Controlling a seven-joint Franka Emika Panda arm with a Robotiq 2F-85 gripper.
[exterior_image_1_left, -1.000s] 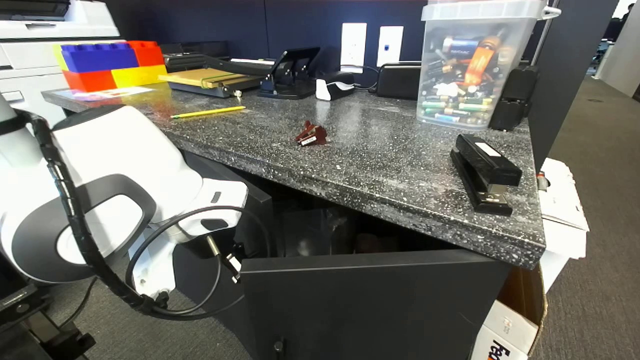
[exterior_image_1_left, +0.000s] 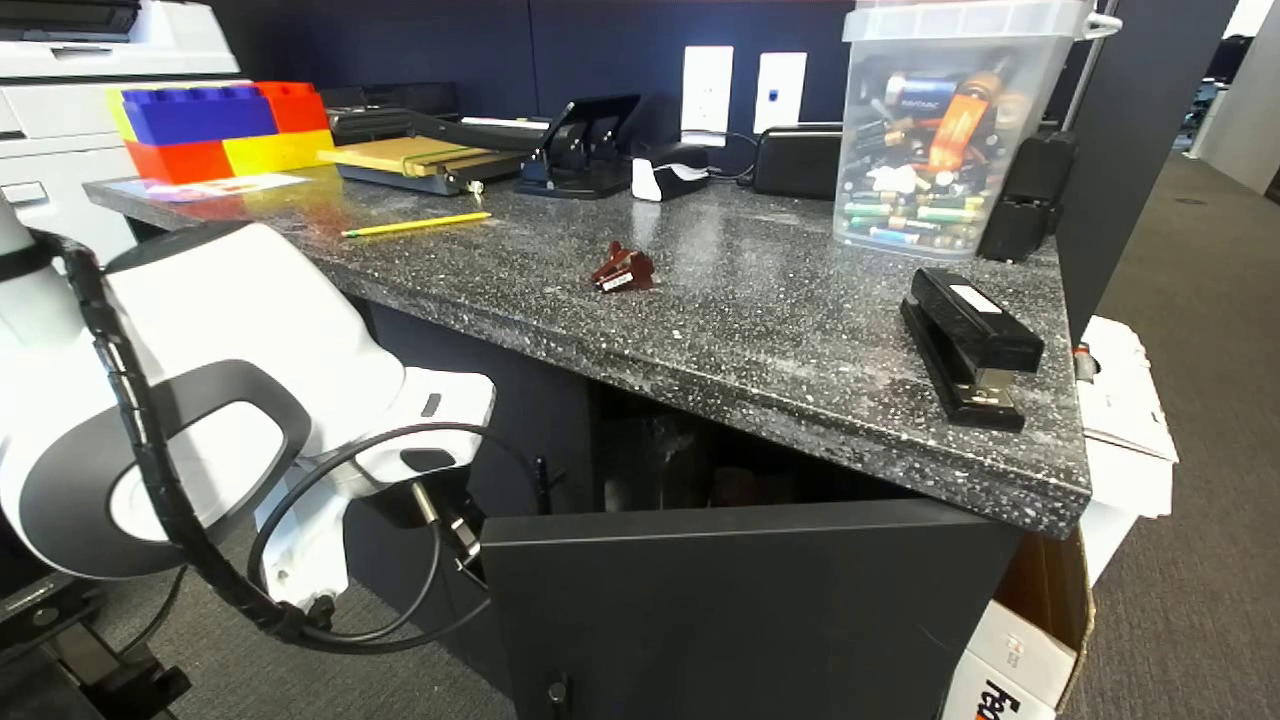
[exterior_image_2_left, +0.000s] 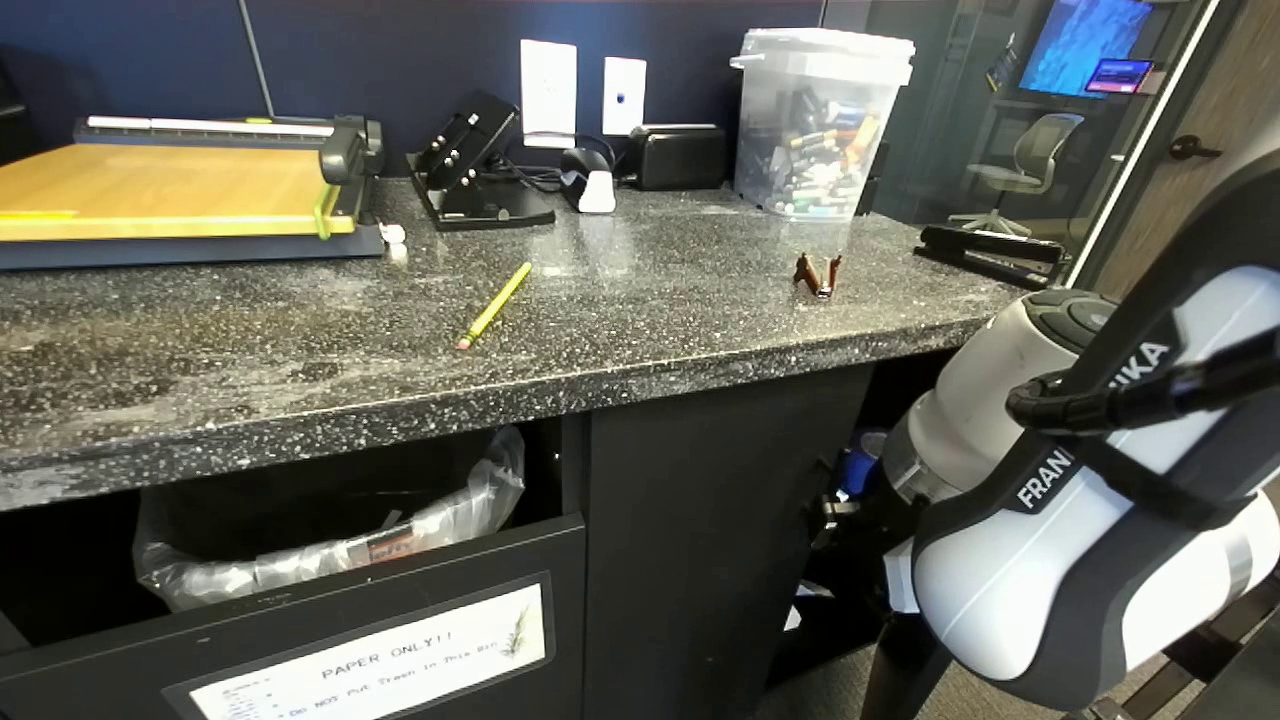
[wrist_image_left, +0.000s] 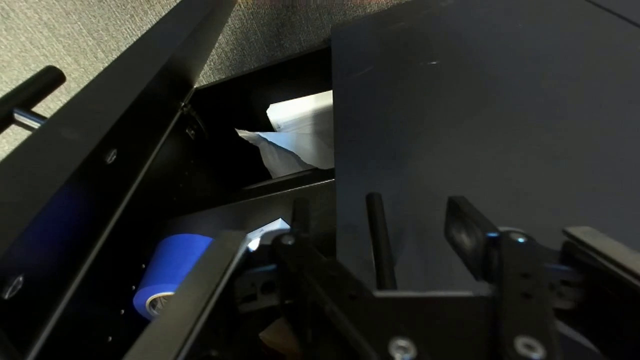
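Observation:
In the wrist view my gripper is open, its fingers well apart. A black bar handle (wrist_image_left: 379, 246) on the dark cabinet door (wrist_image_left: 480, 132) stands between them, with gaps visible on both sides. That door (exterior_image_2_left: 708, 516) also shows below the counter in exterior view 2, looking nearly flush with the cabinet front. A second door (exterior_image_1_left: 744, 612) hangs wide open, its own handle (wrist_image_left: 30, 96) at the left of the wrist view. Between the doors lies the dark cabinet inside, holding a blue tape roll (wrist_image_left: 171, 264) and white papers (wrist_image_left: 300, 135).
Above the cabinet runs the speckled counter (exterior_image_1_left: 768, 348), with a stapler (exterior_image_1_left: 972, 348), a red staple remover (exterior_image_1_left: 625, 269), a yellow pencil (exterior_image_1_left: 417, 224) and a battery tub (exterior_image_1_left: 870, 144). At the left in exterior view 2 is a paper bin drawer (exterior_image_2_left: 300, 624).
The door by my gripper has swung inward, covering more of the cabinet opening. The arm has shifted slightly, while the other door and the counter objects stayed put.

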